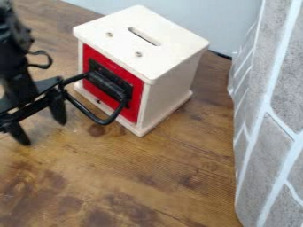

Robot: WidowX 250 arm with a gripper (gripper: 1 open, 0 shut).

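Observation:
A pale wooden box (166, 55) with a slot and screw heads on top stands on the wooden floor. Its red front face (133, 105) carries a black hinged panel or bracket, partly behind black tubing. My black gripper (34, 126) is low at the left, left of the box, its two fingers apart with nothing visible between them. A black looped bar or tube runs from beside the gripper across the red face.
A grey brick-patterned wall (274, 124) with white lines runs along the right. A white wall stands behind the box. The wooden floor (142, 186) is clear in front.

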